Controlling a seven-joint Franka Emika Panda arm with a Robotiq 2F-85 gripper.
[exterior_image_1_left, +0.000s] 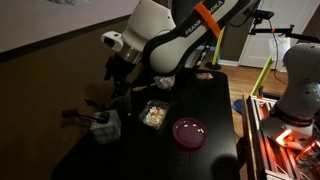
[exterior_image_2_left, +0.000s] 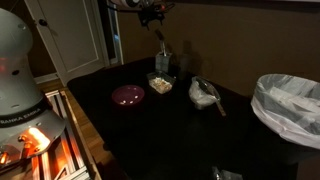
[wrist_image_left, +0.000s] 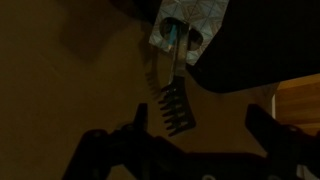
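Note:
In the wrist view a black slotted utensil stands in a pale patterned holder. Its toothed head points toward my gripper, which is open. The two dark fingers lie to either side of the utensil's head, well apart from it sideways; the depth between them is hard to judge. Exterior view 1 has the holder near the wall, the utensil's dark head leaning out. My gripper hangs above it, dim against the wall.
A clear container of food and a dark red plate with small pieces are on the black table. A plastic-wrapped item lies to the right in exterior view 2, short of a white-lined bin. The table's front is mostly clear.

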